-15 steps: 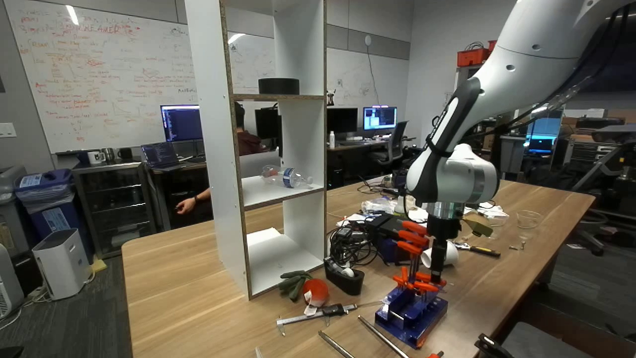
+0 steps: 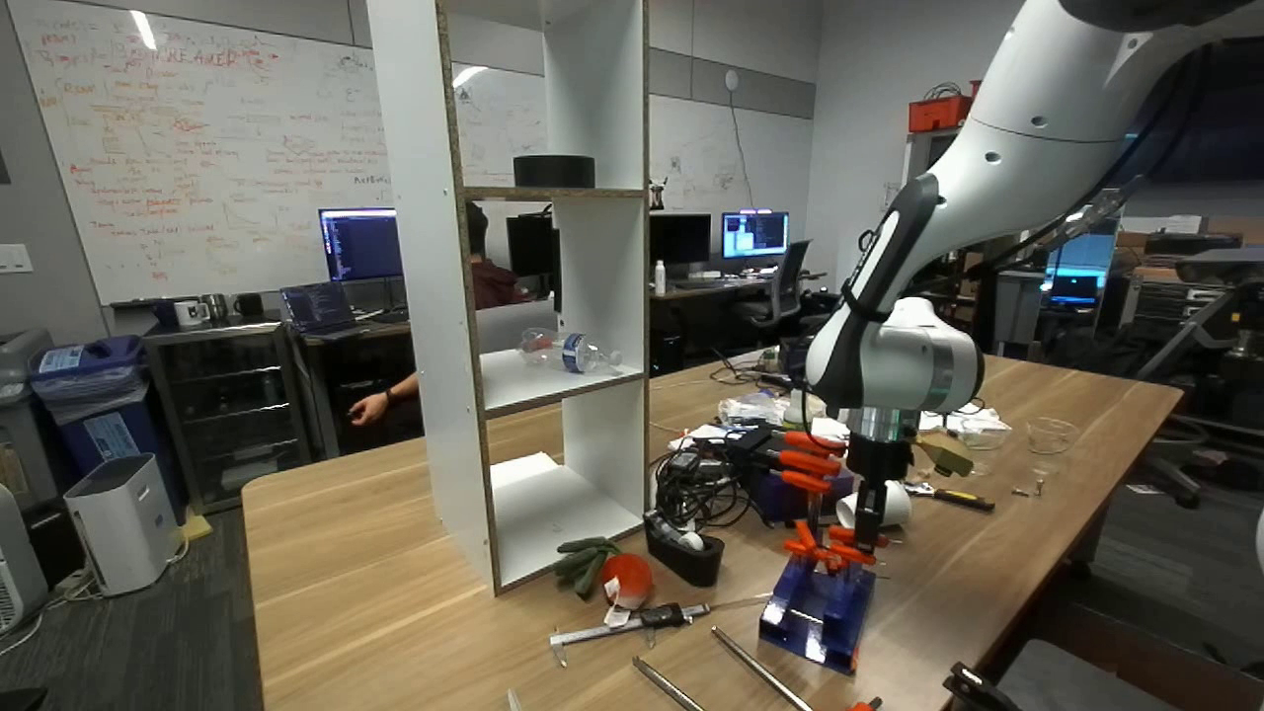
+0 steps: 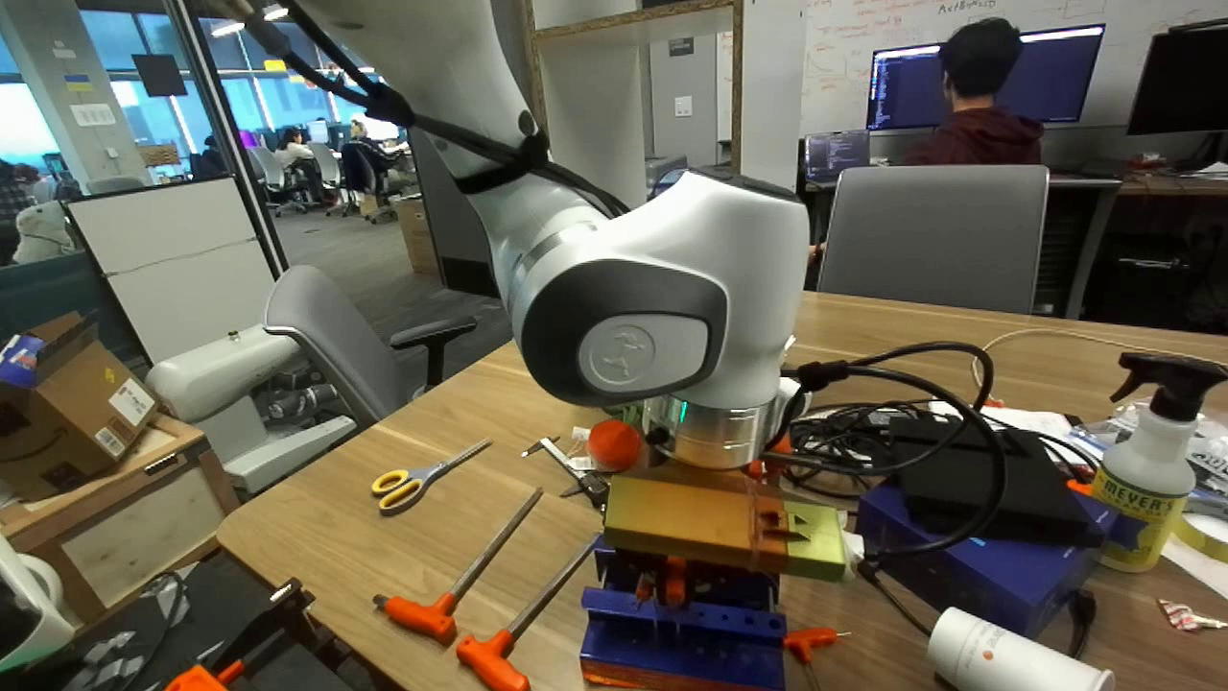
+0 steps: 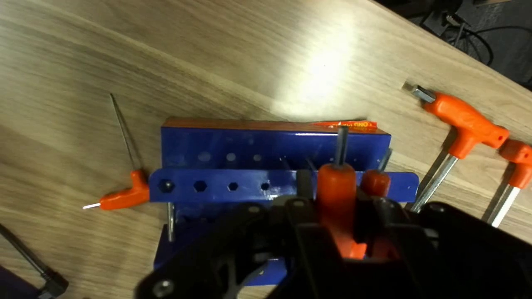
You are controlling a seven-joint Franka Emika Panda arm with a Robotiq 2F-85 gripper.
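A blue metal tool rack (image 2: 818, 616) with orange-handled hex keys stands on the table. My gripper (image 2: 870, 543) points down at the rack, low among the orange handles. It is shut, and I see nothing held between its fingers. Tall orange handles (image 2: 808, 462) rise right beside it. In the wrist view, an upright orange handle (image 4: 336, 192) covers part of the dark fingers (image 4: 304, 183), so contact cannot be told. A second orange handle (image 4: 375, 183) stands at its right. The rack's left holes (image 4: 200, 186) are mostly empty.
Two large T-handle keys (image 3: 428, 616) lie loose on the table, with yellow scissors (image 3: 400, 489) beyond. A small orange key (image 4: 127, 196) lies beside the rack. Calipers (image 2: 628, 622), cables (image 2: 705, 486) and a white cup (image 2: 897, 504) are nearby. A tall white shelf (image 2: 462, 355) stands behind.
The blue rack has turned on the table and shifted slightly, carrying its tall orange handles to the left. My gripper has moved slightly left and down.
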